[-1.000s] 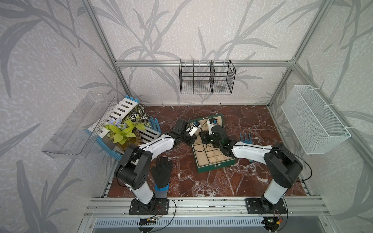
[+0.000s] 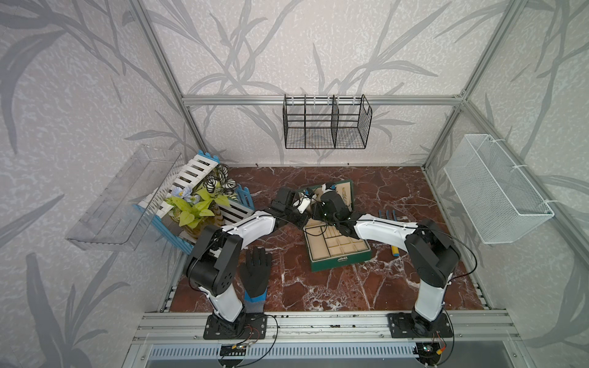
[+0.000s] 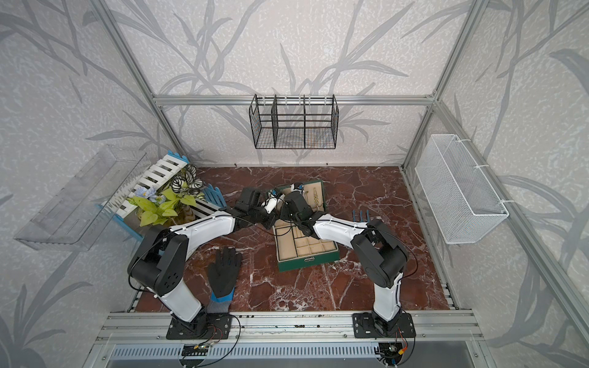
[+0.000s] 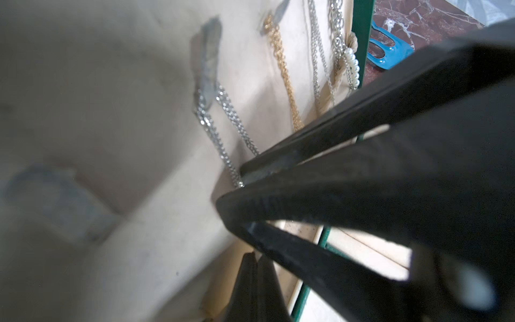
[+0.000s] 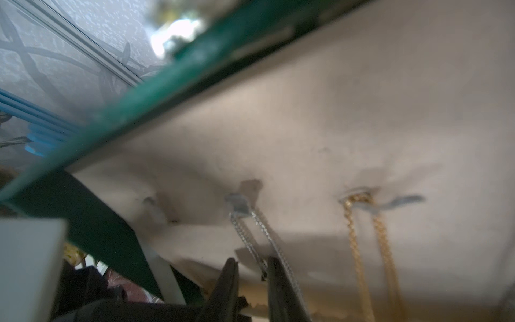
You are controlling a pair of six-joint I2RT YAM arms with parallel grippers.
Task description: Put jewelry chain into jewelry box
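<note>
The green jewelry box stands open, compartments toward the front. Silver chains and gold chains hang from small tabs on its cream lid. Both grippers are close together over the box's rear half. In the left wrist view dark fingers of the other gripper cross in front of the chains. My left gripper is shut, nothing visible between its tips. My right gripper is part open, its fingertips at the lower silver chain; whether the chain lies between them is unclear.
A planter with leaves and white-and-blue fencing is left of the box. A dark glove lies front left, a blue fork-like tool to the right. Wire baskets hang on the walls. The front table area is mostly clear.
My right arm has moved left and toward the back, closer to the left gripper and the lid. The left arm has barely moved.
</note>
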